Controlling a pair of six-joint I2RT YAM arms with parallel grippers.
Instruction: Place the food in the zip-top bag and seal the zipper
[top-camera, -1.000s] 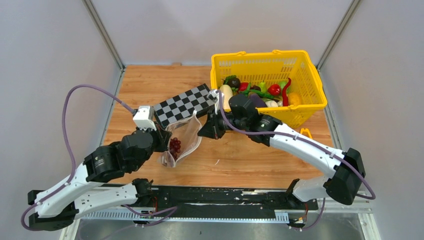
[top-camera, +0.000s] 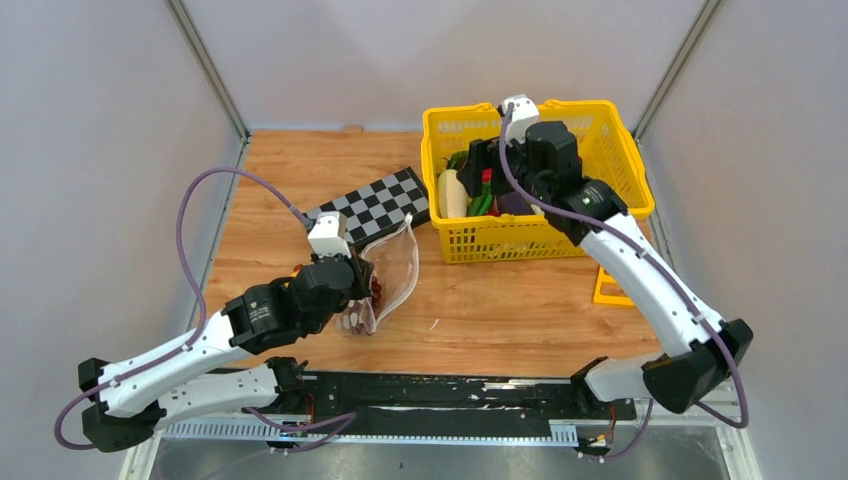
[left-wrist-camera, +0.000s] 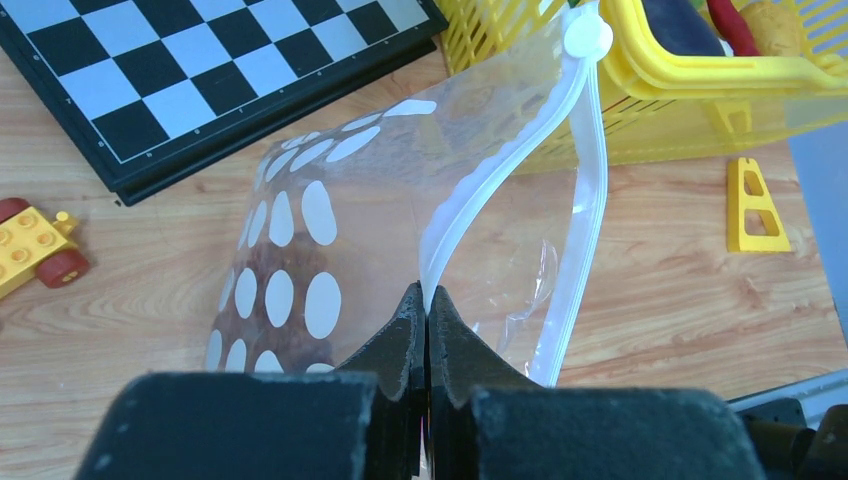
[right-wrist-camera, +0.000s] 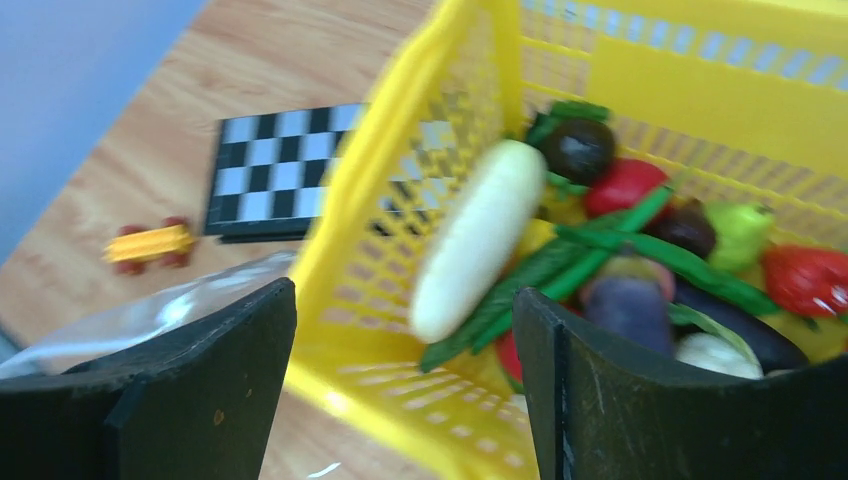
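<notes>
A clear zip top bag (top-camera: 399, 262) with white dots hangs beside the checkered board, and dark red grapes (top-camera: 376, 292) show inside it. My left gripper is shut on one side of the bag's white zipper rim (left-wrist-camera: 505, 160); the other side hangs away from it, so the mouth gapes. Over the yellow basket (top-camera: 490, 245) is my right gripper, its fingers wide apart with nothing between them. Below it in the right wrist view lie a pale long vegetable (right-wrist-camera: 478, 240), green peppers (right-wrist-camera: 560, 275) and an eggplant (right-wrist-camera: 628, 305).
The checkered board (top-camera: 375, 208) lies behind the bag, near the basket's left side. A yellow toy brick with dark red wheels (left-wrist-camera: 25, 245) sits left of the bag. Bare table (top-camera: 500, 330) stretches in front of the basket.
My right gripper has left the bag's edge, opened and moved back and right to over the basket. The left gripper has shifted right with the bag, still holding its rim.
</notes>
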